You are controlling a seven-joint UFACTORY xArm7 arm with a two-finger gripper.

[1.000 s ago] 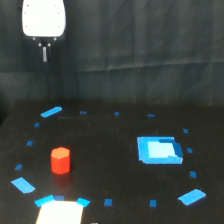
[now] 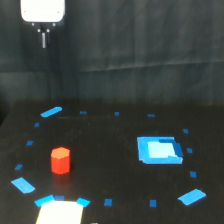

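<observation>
High at the upper left, my white gripper [image 2: 43, 40] hangs well above the table, cut off by the top edge of the view. Its small fingers look close together, but they are too tiny to tell whether it is open or shut. No object shows hanging from it. A red block [image 2: 60, 160] stands on the dark table at the left, far below the gripper. Over on the right lies a white square patch [image 2: 161, 150] inside a blue-edged frame [image 2: 142, 149].
Small blue markers dot the dark table. Longer blue strips lie at the back left [image 2: 51, 112], front left [image 2: 23, 185] and front right [image 2: 192, 197]. A bright white shape [image 2: 60, 213] covers a small part of the bottom edge, at the left. Between the red block and frame, the table is mostly clear.
My gripper has risen, with more of its body now beyond the top edge. The red block and the blue-edged frame have stayed put.
</observation>
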